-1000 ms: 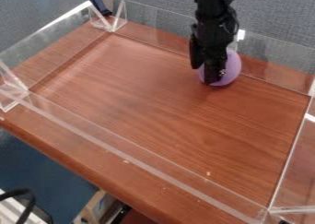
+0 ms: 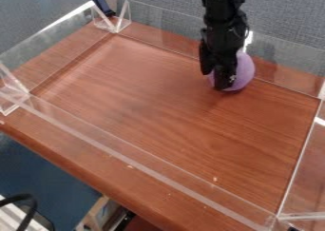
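Observation:
My black gripper point(image 2: 219, 64) hangs down at the back right of the wooden tray, its fingers over the front of a purple round object point(image 2: 240, 75). The object rests on the wood near the back wall. The fingers partly hide it, and I cannot tell whether they grip it or only touch it.
Clear plastic walls point(image 2: 152, 160) border the wooden surface point(image 2: 133, 92), with corner pieces at the ends. The middle and left of the surface are bare. A dark blue item point(image 2: 101, 2) is at the back left corner. Cables point(image 2: 22, 202) lie outside at the front left.
The gripper and the purple object have shifted very slightly right and down in the view since a second ago.

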